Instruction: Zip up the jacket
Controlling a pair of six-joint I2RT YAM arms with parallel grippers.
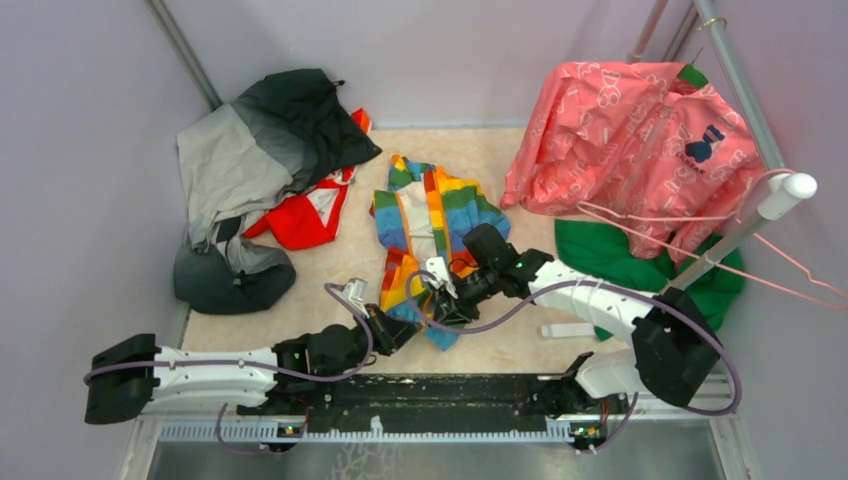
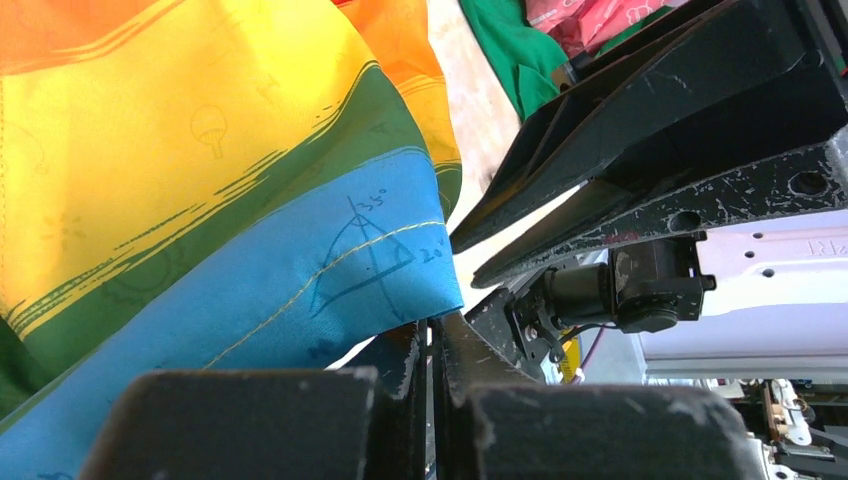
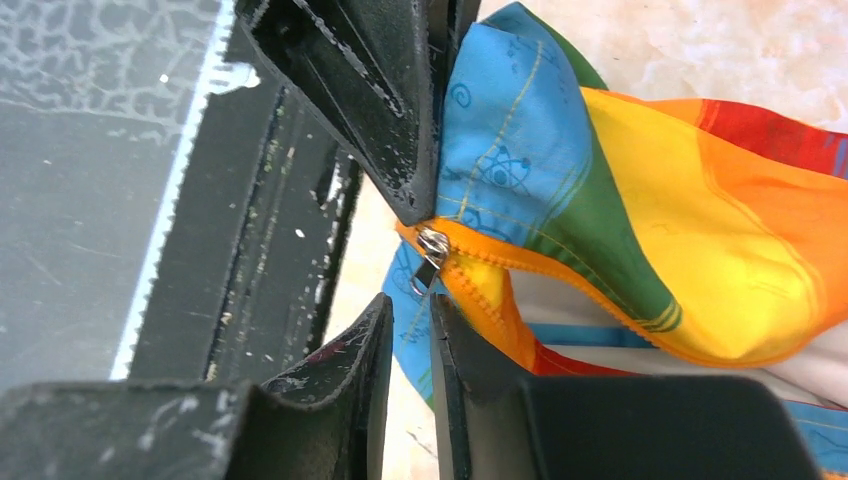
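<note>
The rainbow jacket point(image 1: 430, 210) lies open on the table, its lower front under both grippers. My left gripper is shut at the blue hem corner point(image 2: 400, 270); whether cloth is between its fingers is unclear. In the right wrist view, a metal zipper slider with a pull tab point(image 3: 431, 255) sits on the orange tape just below the left gripper's tip. My right gripper is part open, its fingertips just below the pull tab, with nothing visible between them.
Grey and red clothes point(image 1: 240, 170) lie at the left. A pink garment point(image 1: 620, 140), green cloth point(image 1: 590, 260) and white rack post point(image 1: 740, 225) with hangers occupy the right. Bare table shows around the jacket.
</note>
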